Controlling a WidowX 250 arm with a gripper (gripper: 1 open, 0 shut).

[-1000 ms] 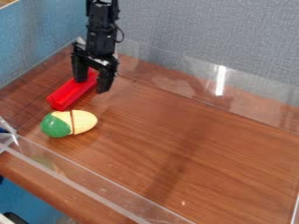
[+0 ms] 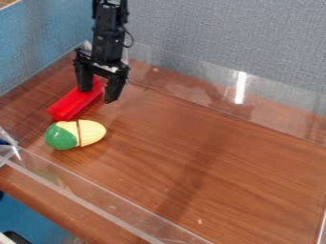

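Observation:
My black gripper (image 2: 98,86) hangs at the back left of the wooden surface, its fingers open. It is low over a red elongated block (image 2: 71,105), whose far end is partly hidden by the left finger; I cannot tell whether they touch. In front of the block lies a rounded object (image 2: 74,134), green at one end and pale yellow at the other.
Clear low walls edge the wooden surface (image 2: 216,162), with a blue panel behind at the left and a grey one at the back. The middle and right of the surface are free.
My gripper has shifted very slightly down and left over the red block. The red block has shifted slightly left; the rounded object looks unmoved.

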